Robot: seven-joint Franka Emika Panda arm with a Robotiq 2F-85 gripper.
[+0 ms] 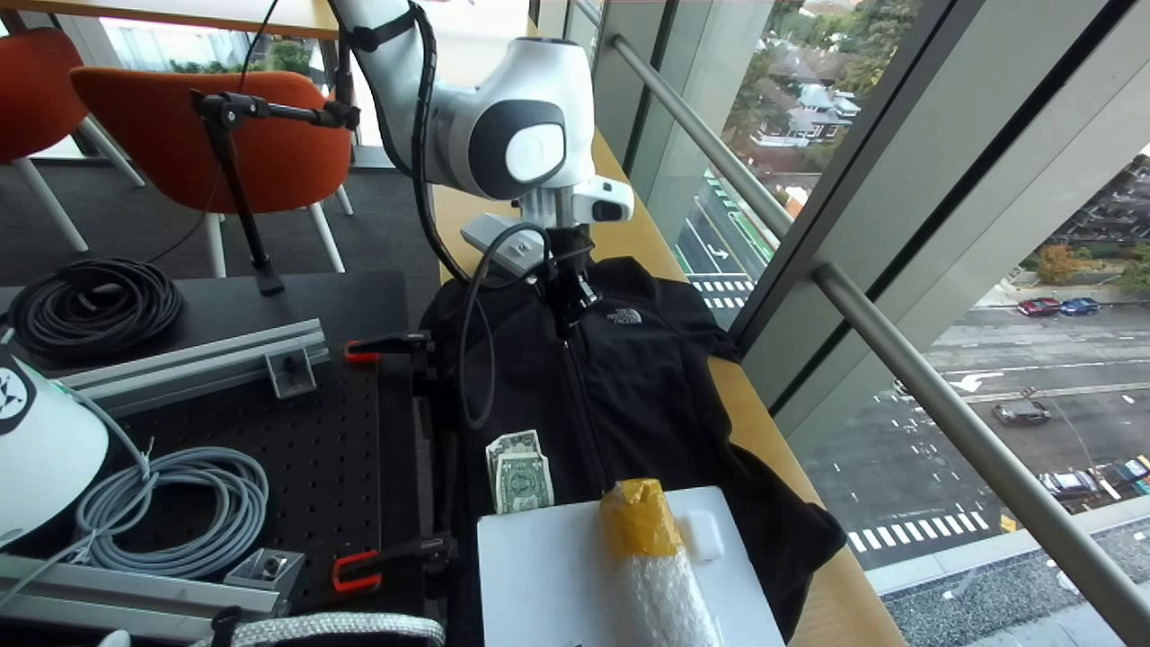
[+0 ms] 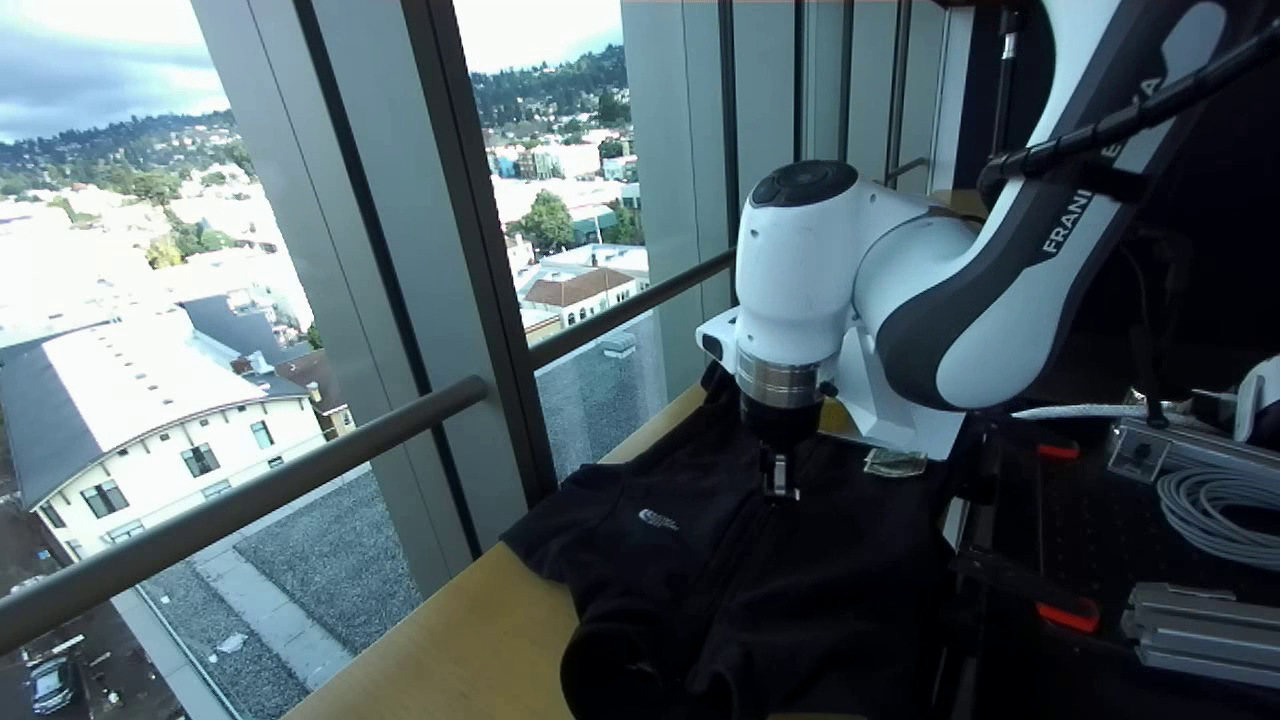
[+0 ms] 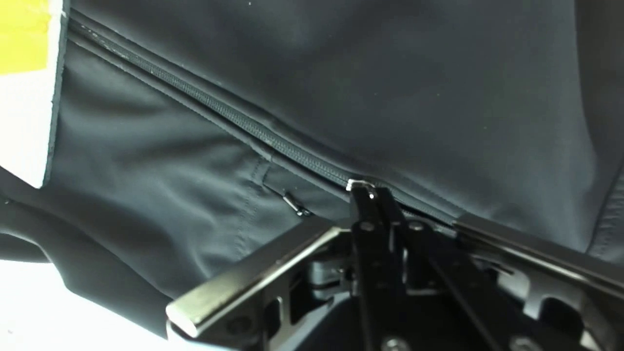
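Observation:
A black jacket (image 1: 658,372) with a white chest logo is spread on the wooden ledge, its long front zipper (image 3: 234,114) running diagonally in the wrist view. Toward the jacket's far end in exterior view 1, my gripper (image 1: 569,322) points down at the zipper line. In the wrist view its black fingers are together, shut on a small bright metal piece, apparently the zipper pull (image 3: 358,185). Most of the pull is hidden by the fingertips. From there to the white board, the zipper teeth look joined. A second small pull (image 3: 295,204) hangs beside the zipper, apart from my fingers.
A white board (image 1: 555,550) carrying a bubble-wrapped roll (image 1: 658,561) weighs on the jacket's near end, beside dollar bills (image 1: 523,480). Orange-tipped clamps (image 1: 361,571) line the black pegboard's edge. A metal rail (image 1: 927,367) and windows bound the other side.

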